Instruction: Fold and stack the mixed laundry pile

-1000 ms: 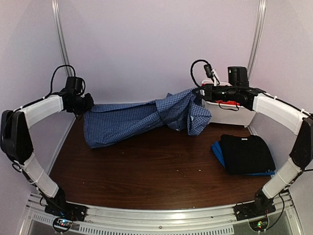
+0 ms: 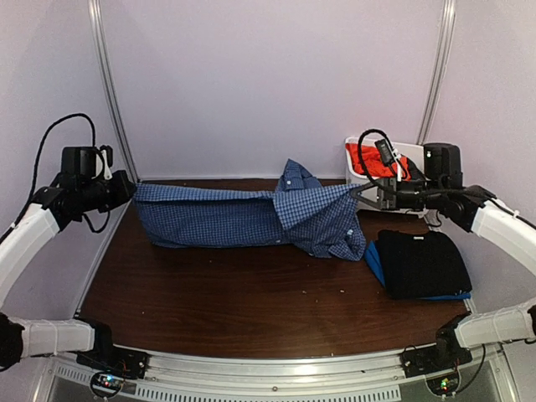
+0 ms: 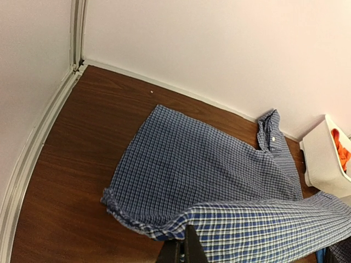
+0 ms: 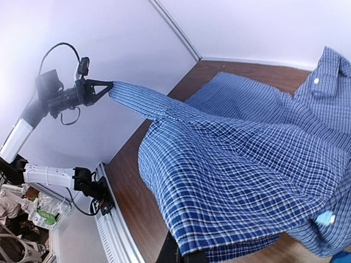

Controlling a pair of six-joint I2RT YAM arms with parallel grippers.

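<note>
A blue checked shirt (image 2: 218, 218) is stretched between my two grippers, its top edge raised and the rest draped on the table, with collar and buttons at the back right. My left gripper (image 2: 131, 189) is shut on its left end; in the left wrist view the cloth (image 3: 258, 224) covers the fingertips. My right gripper (image 2: 358, 193) is shut on the right end, its fingertips hidden under fabric (image 4: 230, 186) in the right wrist view.
A white basket (image 2: 423, 155) with red cloth (image 2: 368, 157) stands at the back right. A folded stack of black (image 2: 423, 264) and blue items lies at the front right. The front middle of the table (image 2: 251, 310) is clear.
Both grippers have pulled outward, stretching the shirt's raised edge tauter.
</note>
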